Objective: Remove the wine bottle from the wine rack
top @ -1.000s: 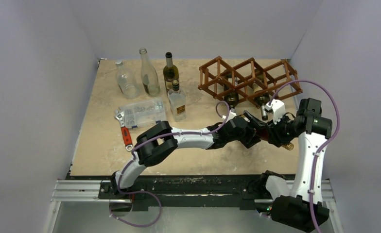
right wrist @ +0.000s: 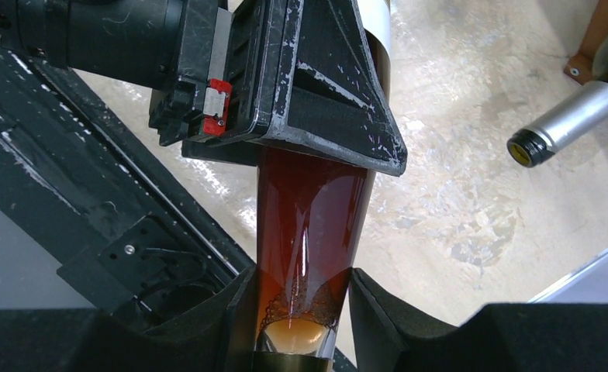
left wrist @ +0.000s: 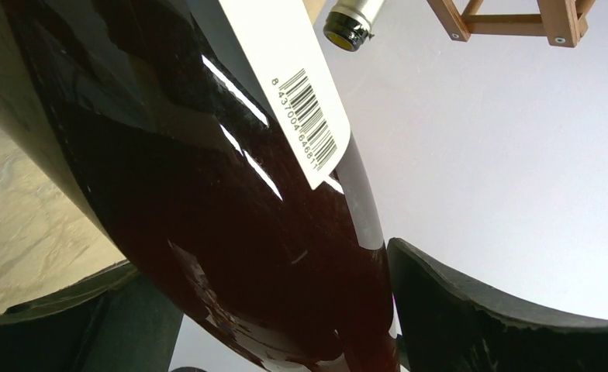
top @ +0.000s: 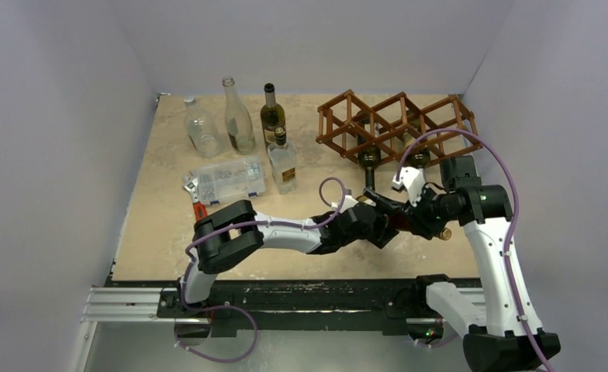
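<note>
A wine bottle with dark red liquid (left wrist: 231, 209) and a white barcode label lies across between my two arms, off the wooden wine rack (top: 349, 93). In the left wrist view my left gripper has its fingers against both sides of the bottle's body. My right gripper is closed around the neck, its fingers (right wrist: 378, 318) on either side. From above, the bottle's capped tip (top: 444, 233) pokes out beyond the right gripper, and the arms hide most of the rest. The bottle is in front of the rack, clear of it.
Two other bottles, one dark (top: 369, 156) and one beside it (top: 419, 160), rest in the rack with necks toward me. Several bottles (top: 239, 128), a clear plastic box (top: 225, 181) and a red-handled wrench (top: 199, 211) occupy the left side. The front middle of the table is free.
Both arms and the bottle between them have shifted left and slightly toward the front. The left arm now covers most of the wrench's handle. The rack has stayed put.
</note>
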